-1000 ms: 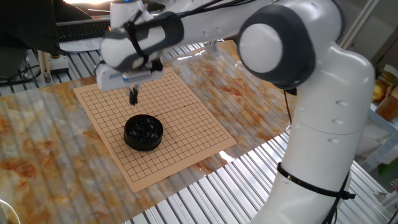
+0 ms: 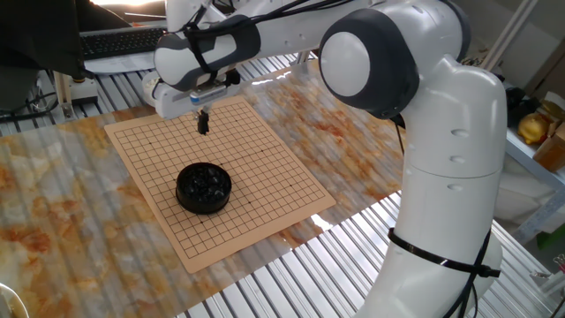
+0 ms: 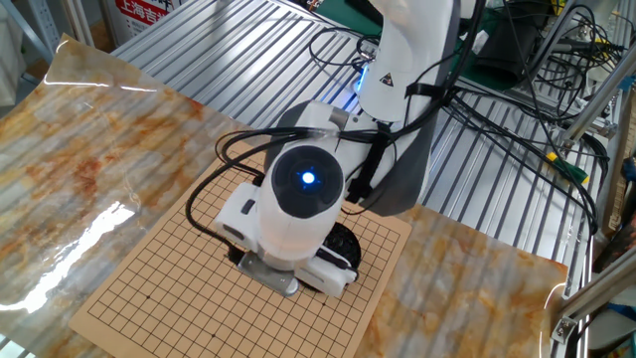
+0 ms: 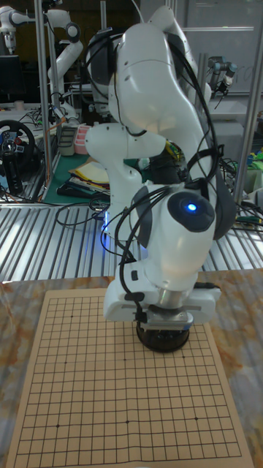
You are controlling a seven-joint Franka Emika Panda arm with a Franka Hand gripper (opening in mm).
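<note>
A round black bowl [image 2: 204, 188] filled with black pieces stands on the tan grid board [image 2: 282, 199]. My gripper [image 2: 204, 131] hangs in the air above the board, farther back than the bowl in exterior view 1. Its dark fingers look close together there, but too small to tell whether they are apart or hold anything. In exterior view 2 the arm's hand covers part of the bowl [image 3: 345, 245], and the fingers are hidden. The bowl [image 4: 164, 337] shows below the hand in exterior view 3, where the fingertips cannot be made out either.
The board lies on a marbled sheet [image 2: 66, 208] over a ribbed metal table [image 2: 291, 278]. No loose pieces show on the visible grid. A keyboard [image 2: 122, 42] sits behind the table. Cables [image 3: 517, 109] lie at the arm's base side.
My gripper has shifted slightly right and up in exterior view 1, and the arm's elbow has moved left. The bowl and board have stayed in place.
</note>
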